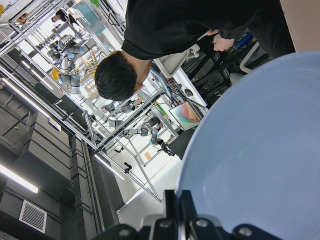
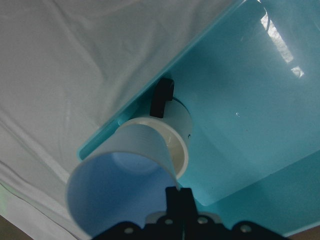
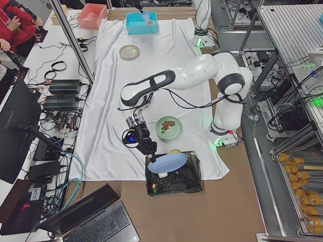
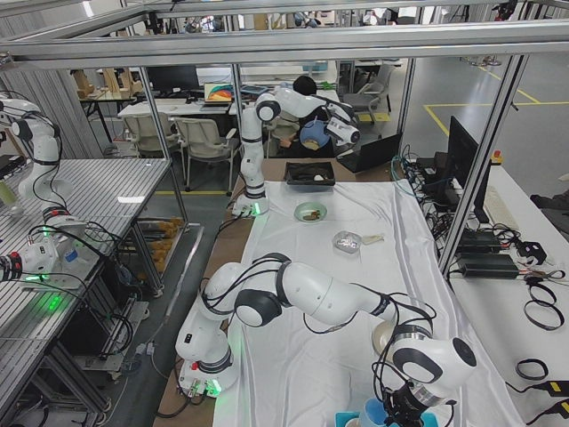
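My left gripper is shut on the rim of a light blue plate (image 3: 169, 161), tilted above a black-lined bin (image 3: 181, 184); in the left wrist view the plate (image 1: 255, 150) fills the right side. My right gripper is shut on the rim of a blue cup (image 2: 117, 185), held over the teal basket (image 2: 240, 100) next to a white cup (image 2: 177, 122) with a black handle inside it. Small items lie in the bin, partly hidden by the plate.
A green plate (image 3: 169, 135) with brown and red pieces and a beige plate (image 3: 129, 52) lie on the white cloth. An open laptop (image 3: 103, 227) sits beside the bin. A seated person (image 1: 115, 75) is beyond my left gripper. The cloth's middle is largely clear.
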